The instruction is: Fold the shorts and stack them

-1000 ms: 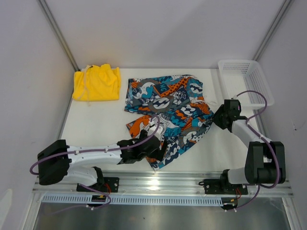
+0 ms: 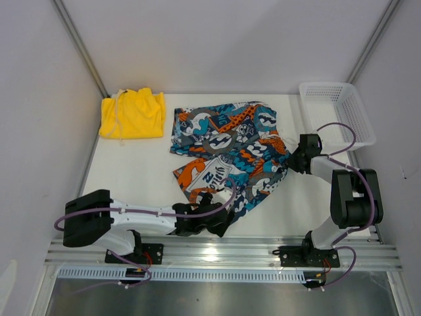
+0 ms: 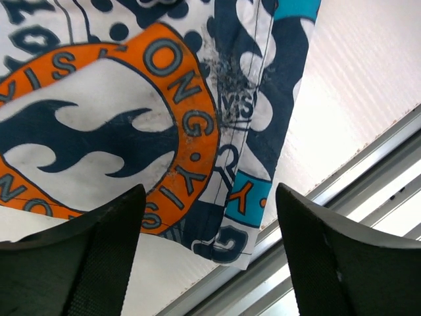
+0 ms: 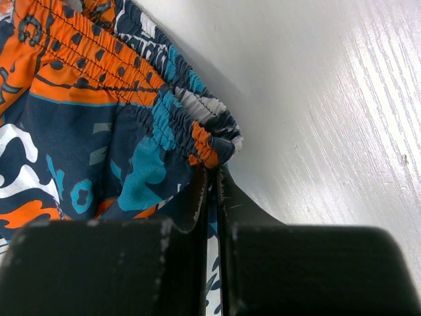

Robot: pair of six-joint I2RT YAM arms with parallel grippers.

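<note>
The patterned shorts (image 2: 247, 155), navy, teal, orange and white, lie spread across the middle of the table. A yellow folded garment (image 2: 139, 113) lies at the back left. My right gripper (image 2: 291, 161) is shut on the shorts' waistband corner; the right wrist view shows the gathered waistband (image 4: 217, 141) pinched at its fingertips. Over the front leg, my left gripper (image 2: 222, 232) stands open. Its fingers (image 3: 112, 224) are apart in the left wrist view, with the corner of the leg hem (image 3: 227, 243) below the gap between them.
An empty white basket (image 2: 306, 95) stands at the back right, behind the right arm. The metal rail (image 2: 217, 242) runs along the table's front edge, close to the left gripper. Bare table (image 2: 125, 168) shows on the left.
My left gripper has moved right and toward the front edge, over the leg hem. The right gripper has shifted slightly left, its arm swinging left, and the waistband corner has moved slightly with it.
</note>
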